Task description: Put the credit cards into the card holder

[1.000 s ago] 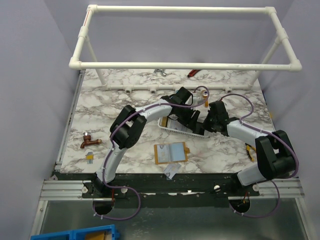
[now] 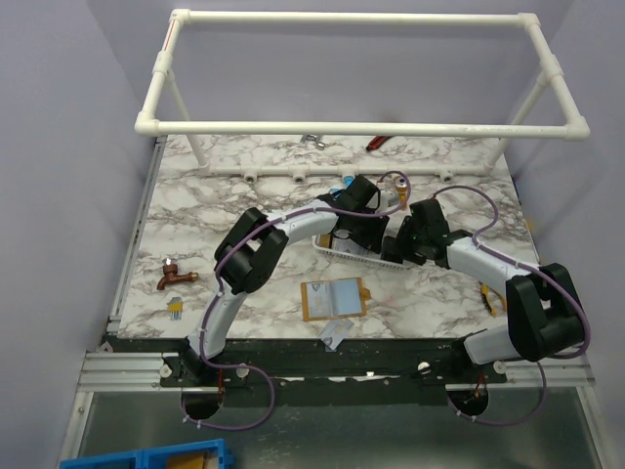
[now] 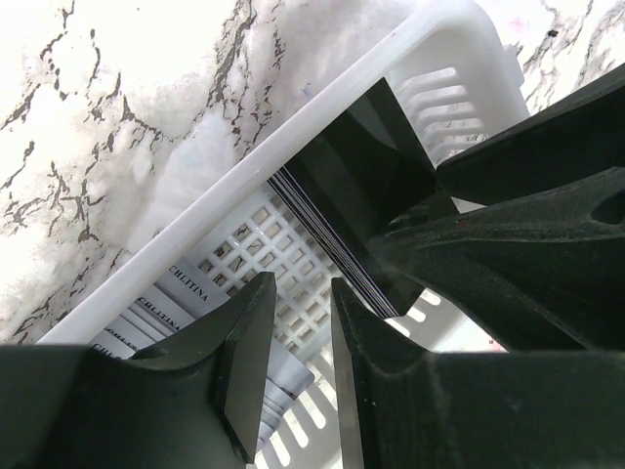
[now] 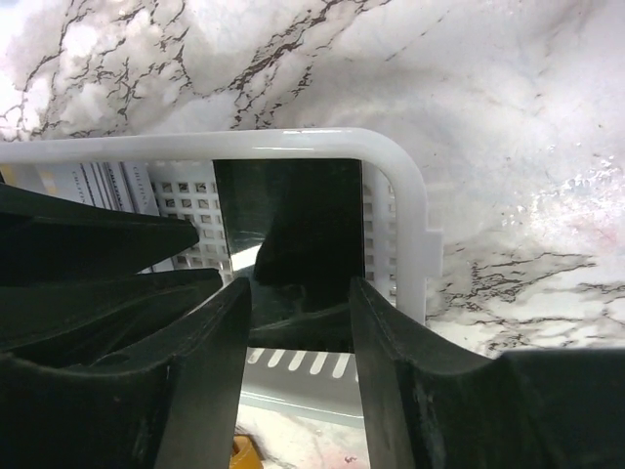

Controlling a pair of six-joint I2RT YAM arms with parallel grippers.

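An open folder-like card holder (image 2: 319, 301) with clear pockets lies in front of the white basket, and a pale card (image 2: 337, 333) sits by the table's front edge. Both grippers are at the basket instead. In the left wrist view, my left gripper has parted fingers over the basket's mesh floor, with the end of the pale, lettered box showing between them. A flat black box (image 4: 301, 220) rests at the basket's right end. My right gripper stands open over that box; whether its fingers touch it is unclear.
The white basket (image 3: 229, 200) also holds a pale, lettered box (image 3: 198, 293). The two grippers are close together here. A brown tap (image 2: 176, 277) stands at the left, a yellow-handled tool (image 2: 488, 299) at the right. Clear marble lies left of the card holder.
The basket has shifted slightly to the right. The right arm has moved a little to the right; the left gripper has also shifted slightly. Card holder and card are unmoved.
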